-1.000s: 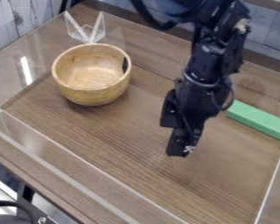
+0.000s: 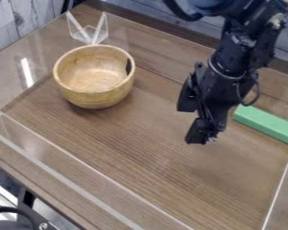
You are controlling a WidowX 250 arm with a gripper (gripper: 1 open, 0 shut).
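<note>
My black gripper (image 2: 194,115) hangs over the middle-right of the wooden table, fingers pointing down and open, with nothing visible held between them. A wooden bowl (image 2: 96,92) sits at the left rear, well apart from the gripper. A green rectangular block (image 2: 265,124) lies to the right of the gripper, partly behind the arm's side.
The front and centre of the tabletop (image 2: 147,180) are clear. A small white wire-like or plastic object (image 2: 89,29) stands at the back left. The table's left edge and a white border at the lower right bound the space.
The arm has moved back, away from the camera, and slightly up in the view. The bowl and green block have stayed put.
</note>
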